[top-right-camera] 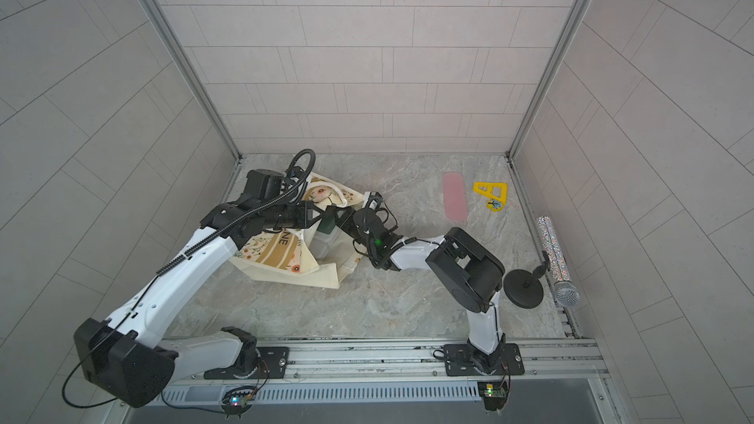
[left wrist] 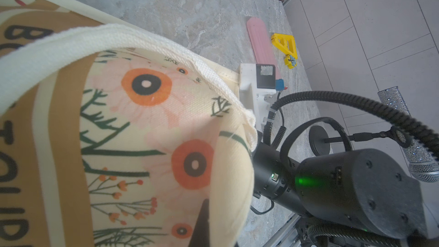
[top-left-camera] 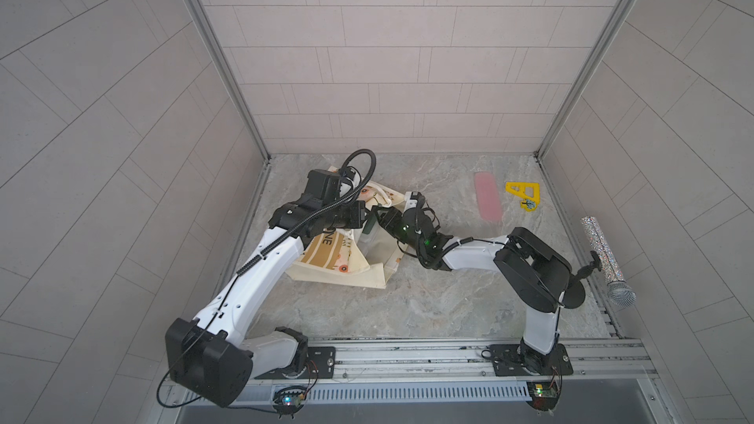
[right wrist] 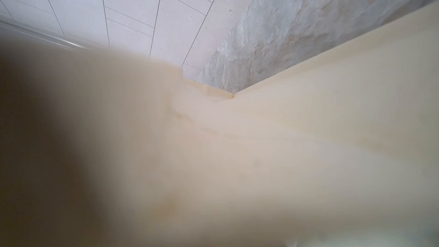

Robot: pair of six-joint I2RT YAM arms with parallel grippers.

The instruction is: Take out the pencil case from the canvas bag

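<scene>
A cream canvas bag (top-left-camera: 339, 273) with printed flowers lies on its side at the left of the table, its mouth facing right. Inside that mouth shows a dark green piece (top-right-camera: 326, 223), probably the pencil case, partly covered by the grippers. My left gripper is shut on a fold of the bag's cloth, one dark finger (left wrist: 201, 228) lying over the printed side. From the right, my right gripper (top-left-camera: 377, 212) reaches into the mouth beside the green piece. Blurred cream cloth fills the right wrist view, hiding its fingers; whether they touch the green piece cannot be told.
A white handle (left wrist: 114, 36) loops over the bag. A pink strip (top-left-camera: 487, 196) and a yellow object (top-left-camera: 524, 191) lie at the back right. A glittery microphone (top-left-camera: 608, 259) is at the right edge. Both arms crowd the bag; the right one reaches across the table's middle.
</scene>
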